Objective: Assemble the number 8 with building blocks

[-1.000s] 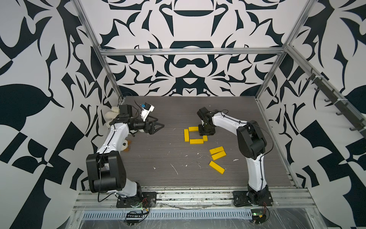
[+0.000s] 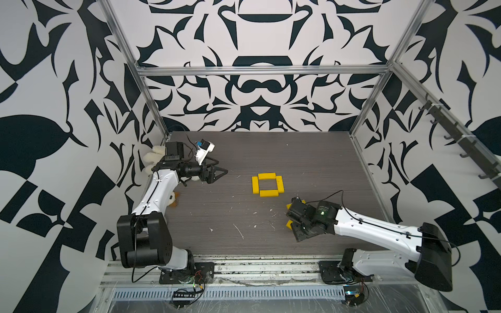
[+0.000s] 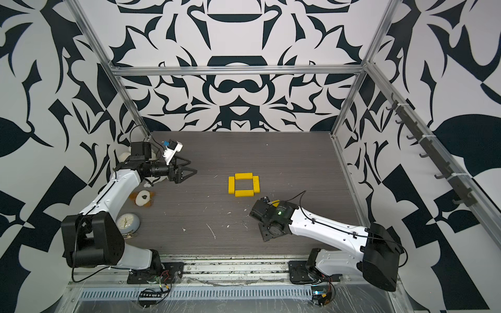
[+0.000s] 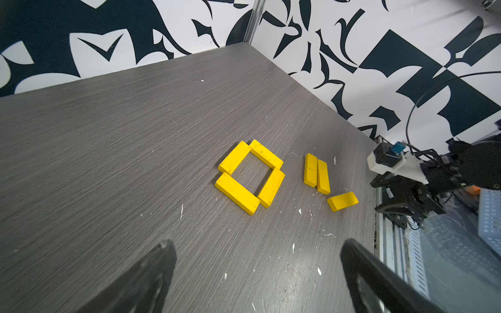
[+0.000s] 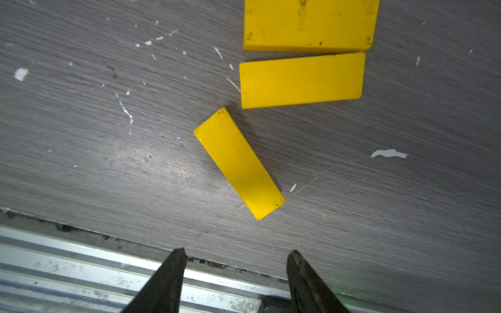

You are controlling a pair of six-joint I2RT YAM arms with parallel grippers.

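Note:
Four yellow blocks form a square ring (image 2: 268,193) (image 4: 237,193) at mid-table. Three more lie nearer the front right: a pair side by side (image 4: 310,169) (image 5: 301,79) and a single angled block (image 5: 239,163) (image 4: 342,201). My right gripper hangs over these loose blocks, open, nothing between its fingers, covering most of them in the top views. My left gripper (image 2: 218,172) is held at the left, clear of the blocks, fingers apart and empty.
Plush toys (image 3: 143,198) and a round clock (image 3: 127,223) lie at the left edge under my left arm. The table (image 2: 234,151) is clear at the back and left of the ring. Metal rails run along the front edge.
My right gripper has moved from the ring's right block toward the front, over the loose blocks; the ring is uncovered. The left arm is nearly unchanged.

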